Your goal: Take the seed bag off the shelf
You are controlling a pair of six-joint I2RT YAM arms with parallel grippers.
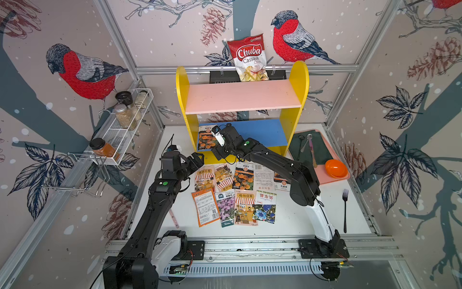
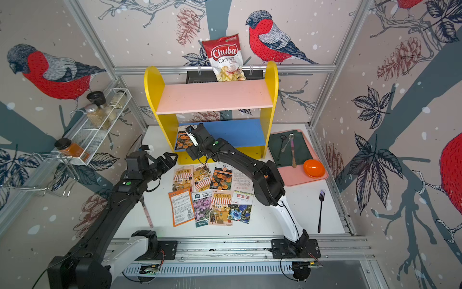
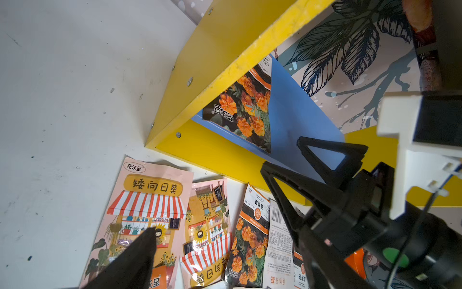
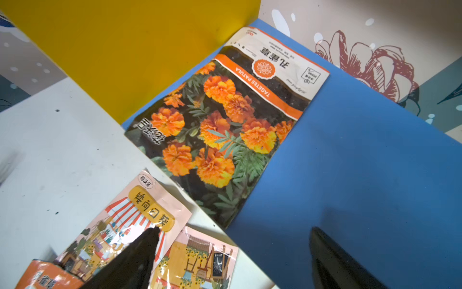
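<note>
On the blue lower shelf (image 4: 346, 159) lies one seed bag (image 4: 226, 120) with orange marigolds, flat against the yellow left side wall. In the right wrist view it is whole and its front edge reaches the shelf's front edge. My right gripper (image 1: 217, 138) is open at the shelf front, just right of the bag; nothing lies between its fingers. Its fingers show at the bottom of the right wrist view, apart from the bag. My left gripper (image 1: 198, 160) stands open and empty at the shelf's front left corner, over the table.
Several seed bags (image 1: 244, 207) lie in rows on the table before the shelf. A pink upper shelf (image 1: 240, 96) spans above the blue one. At right are a tray (image 1: 332, 178) with an orange bowl (image 1: 336, 168) and a fork (image 1: 345, 209).
</note>
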